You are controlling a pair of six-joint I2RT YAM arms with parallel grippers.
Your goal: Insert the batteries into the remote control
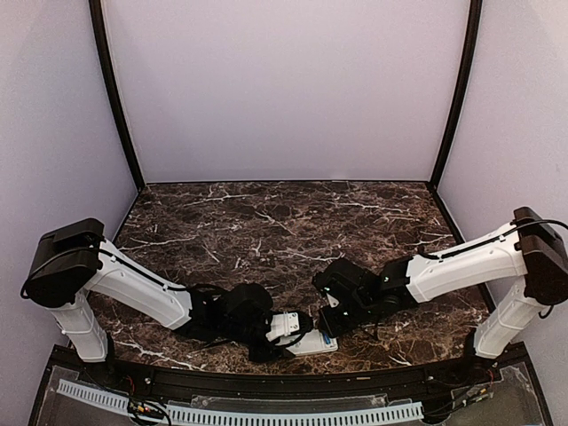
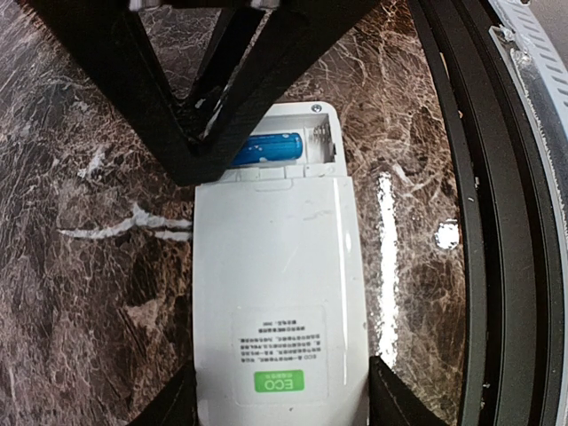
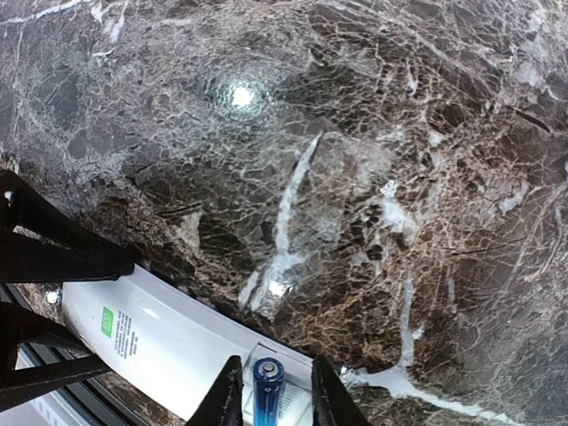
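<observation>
The white remote (image 2: 275, 266) lies on the marble table near its front edge, its end compartment uncovered with a blue battery (image 2: 275, 146) in it. My left gripper (image 1: 288, 342) is shut on the remote's body, fingers on both sides in the left wrist view. My right gripper is over the compartment end, fingers part open either side of the blue battery (image 3: 267, 390), which appears end-on at the bottom of the right wrist view, with a gap on each side.
The table's front edge with a dark rail (image 1: 231, 382) runs just below the remote. The marble table (image 1: 266, 222) behind both arms is clear.
</observation>
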